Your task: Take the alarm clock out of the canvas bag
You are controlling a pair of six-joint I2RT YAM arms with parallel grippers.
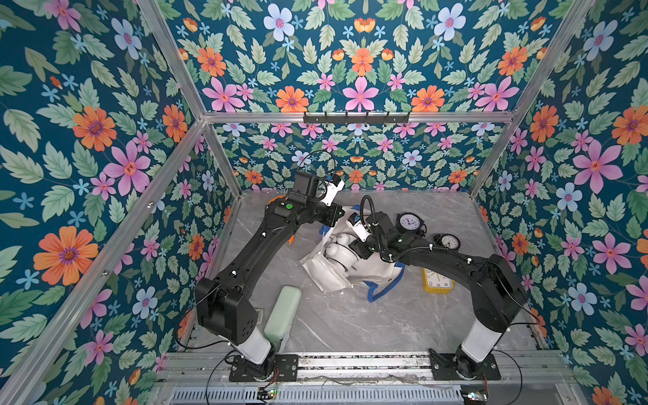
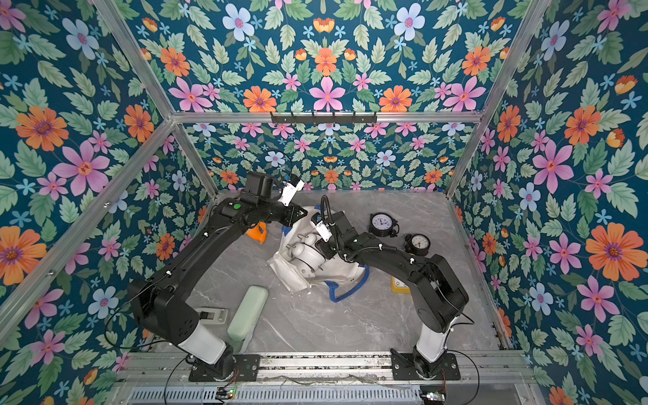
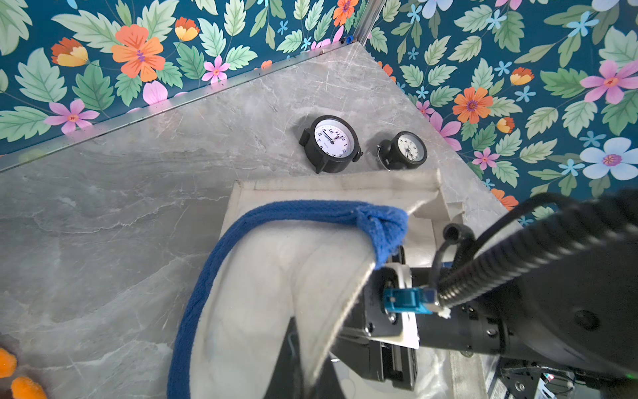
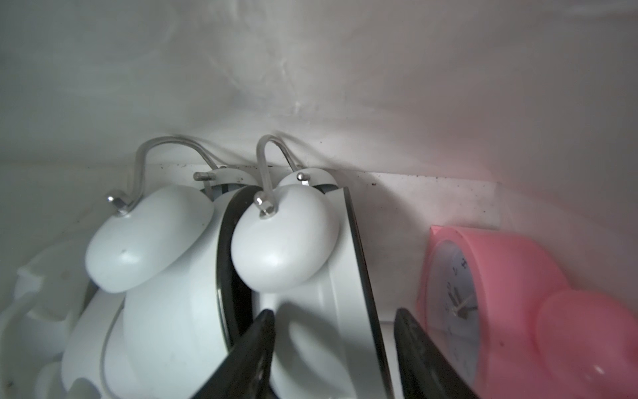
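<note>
The canvas bag [image 1: 317,273] lies open mid-table with blue straps. My left gripper is shut on the bag's canvas edge beside the blue strap. My right gripper reaches into the bag, fingers part open on either side of the narrow white twin-bell alarm clock [image 4: 289,239]; whether they touch it I cannot tell. A second white clock [image 4: 153,246] stands against it on the left, and a pink clock [image 4: 515,286] lies to the right inside the bag.
Two black clocks [image 2: 381,222] stand back right. A yellow clock [image 1: 436,282] is under the right arm; a pale green case [image 1: 283,310] lies front left, an orange object [image 2: 257,231] beside the left arm.
</note>
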